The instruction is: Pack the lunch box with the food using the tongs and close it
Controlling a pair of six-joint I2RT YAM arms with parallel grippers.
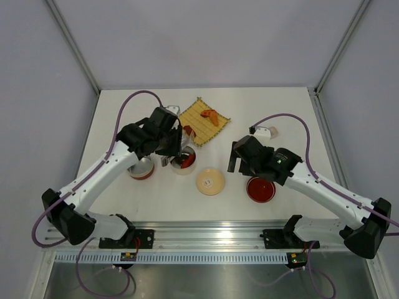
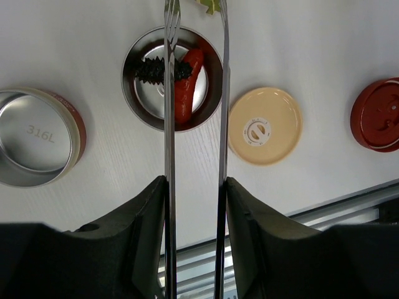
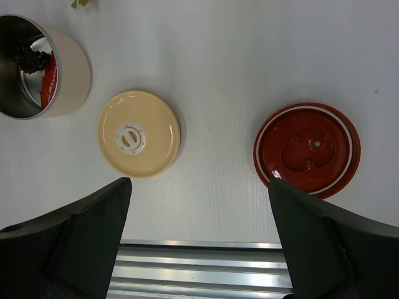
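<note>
A cream container (image 1: 185,169) holds a red sausage (image 2: 188,93) and a dark spiky piece (image 3: 31,59). Above it my left gripper (image 1: 181,137) reaches toward the bamboo mat (image 1: 206,131), its long metal tongs part open, tips at the mat's edge in the left wrist view. A second container (image 2: 34,138) stands to the left. Orange food pieces (image 1: 209,115) and a brown piece lie on the mat. My right gripper (image 1: 232,159) is open and empty over the front right.
A tan lid (image 3: 138,134) and a red lid (image 3: 307,149) lie at the front. A small pale object (image 1: 272,131) sits at the back right. The right back is mostly clear.
</note>
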